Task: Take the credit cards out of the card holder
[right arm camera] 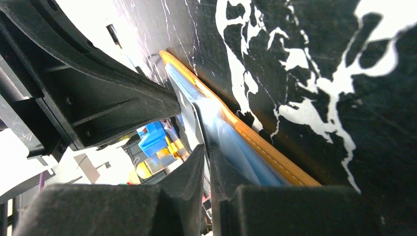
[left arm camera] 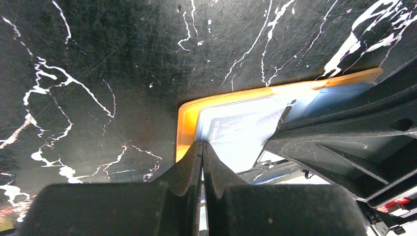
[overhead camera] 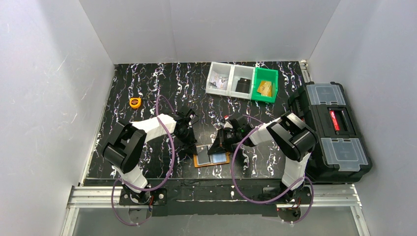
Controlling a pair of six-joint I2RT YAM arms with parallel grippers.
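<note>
The orange-edged card holder (overhead camera: 211, 164) lies open on the table, with clear sleeves on both halves. A pale card (left arm camera: 241, 130) shows through the sleeve in the left wrist view. My left gripper is shut, its tips at the outer edge of that sleeve; whether they pinch the plastic is unclear. In the right wrist view, a thin dark-edged card (right arm camera: 197, 118) stands tilted up beside the bluish sleeve (right arm camera: 236, 142). My right gripper is shut with its tips at that card's edge, and its fingers hide whether the edge is between them.
White trays (overhead camera: 218, 78) and a green tray (overhead camera: 266, 98) stand at the back. A yellow tape measure (overhead camera: 135, 103) lies to the left, and a black toolbox (overhead camera: 339, 132) fills the right side. Both grippers are close together over the holder.
</note>
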